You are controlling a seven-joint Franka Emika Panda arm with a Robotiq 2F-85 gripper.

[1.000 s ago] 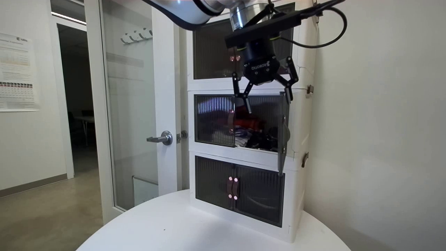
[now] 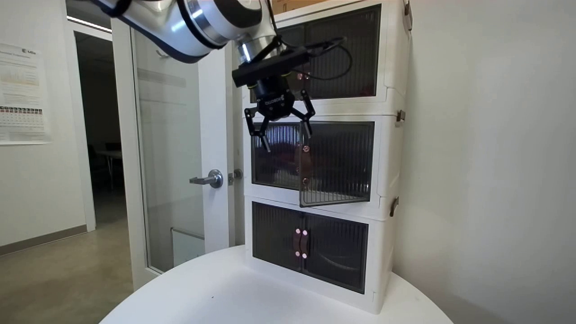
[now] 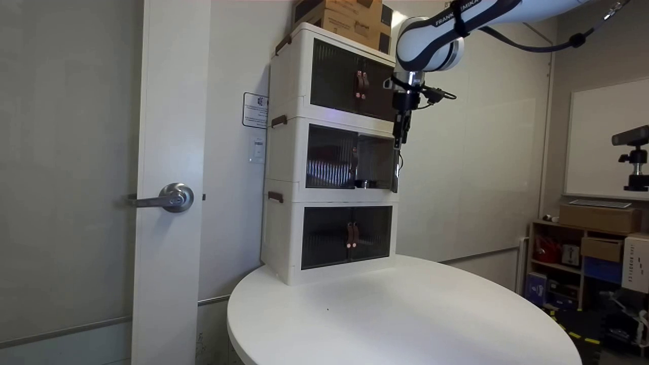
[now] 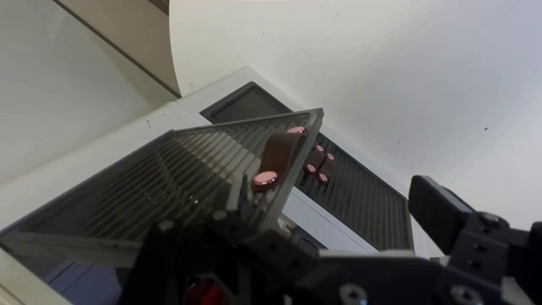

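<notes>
The middle cabinet's right door (image 2: pixel 337 164), dark ribbed panelling in a grey frame, stands partly open, its free edge out from the cabinet front. In exterior view 1 my gripper (image 2: pixel 288 142) hangs by the top of that free edge, fingers spread and pointing down, nothing held between them. The wrist view shows the door's brown handle (image 4: pixel 278 152) with pink studs, close to one finger (image 4: pixel 236 201); whether they touch I cannot tell. The other finger (image 4: pixel 437 213) is well apart. From the side, the gripper (image 3: pixel 397 145) is just above the door's edge (image 3: pixel 396 173).
The middle left door (image 2: pixel 275 156) is shut, as are the doors of the bottom unit (image 2: pixel 335 248) and the top unit (image 2: pixel 343 48). Something red (image 4: pixel 207 293) shows inside the middle unit. The white round table (image 3: pixel 413 316) is bare in front; cardboard boxes (image 3: pixel 353 24) sit on top.
The door has swung from wide open towards the cabinet front, covering more of the opening. My gripper has moved left in exterior view 1, its fingers staying apart.
</notes>
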